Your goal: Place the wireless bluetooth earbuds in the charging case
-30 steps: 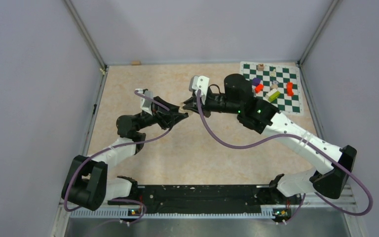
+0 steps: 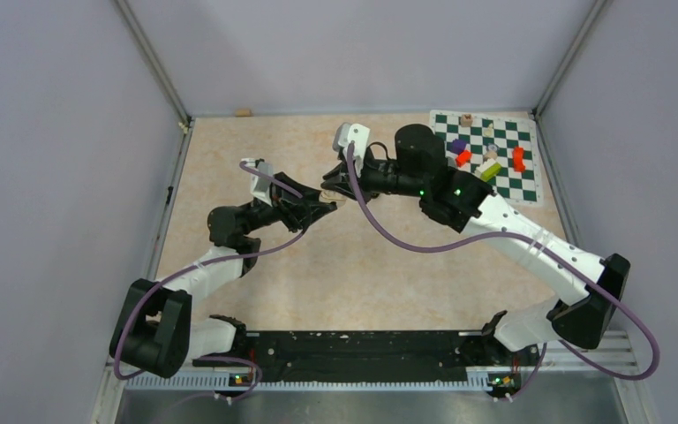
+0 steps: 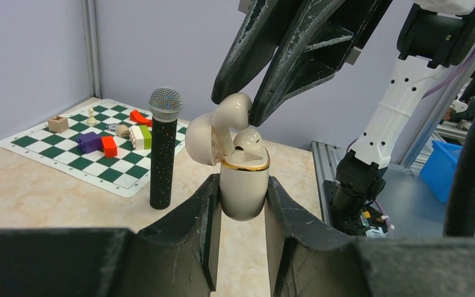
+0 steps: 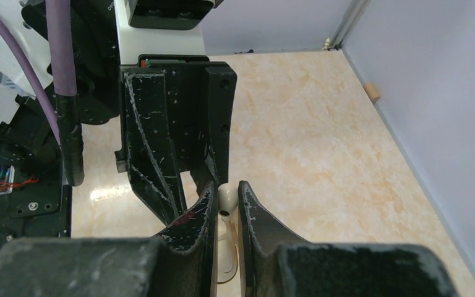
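Note:
In the left wrist view, my left gripper is shut on the white charging case (image 3: 243, 189), which has a gold band and its lid (image 3: 201, 139) open. A white earbud (image 3: 231, 110) sits high at the case's mouth, between my right gripper's fingertips just above the case. Another earbud (image 3: 247, 137) shows inside the case. In the right wrist view, my right gripper has the earbud (image 4: 227, 195) between its narrowly parted fingers; whether it grips it is unclear.
A checkered board (image 2: 521, 185) with several toys lies at the back right. A microphone (image 3: 161, 161) stands behind the case in the left wrist view. The front and left of the table (image 2: 371, 291) are clear.
My right gripper and arm have shifted slightly toward the back and left in the top view. My left arm has not visibly moved.

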